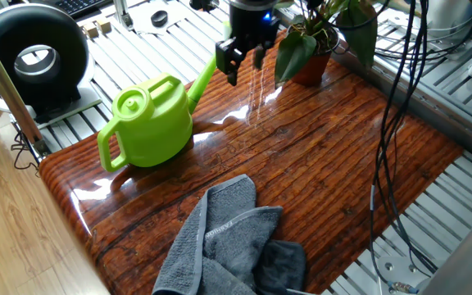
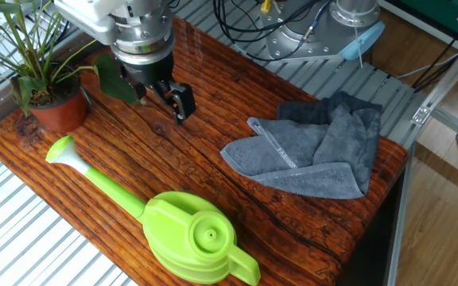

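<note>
My gripper [image 1: 246, 69] hangs above the wooden table near the potted plant. Its fingers stand apart, open, with no object seen between them; in exterior view 2 the gripper [image 2: 162, 108] is over bare wood. A bright green watering can [image 1: 152, 123] stands upright on the table, its long spout reaching toward the plant. In exterior view 2 the can [image 2: 189, 238] is at the bottom, clear of the gripper. The plant grows in a brown-red pot [image 2: 62, 110] at the table's edge. A crumpled grey towel [image 2: 316, 147] lies on the opposite side of the table.
Bare, glossy wood [image 1: 318, 156] fills the middle of the table. Black cables [image 1: 392, 123] hang down in exterior view 1. A round black device [image 1: 35, 57] stands off the table at the left, on the slatted metal surface.
</note>
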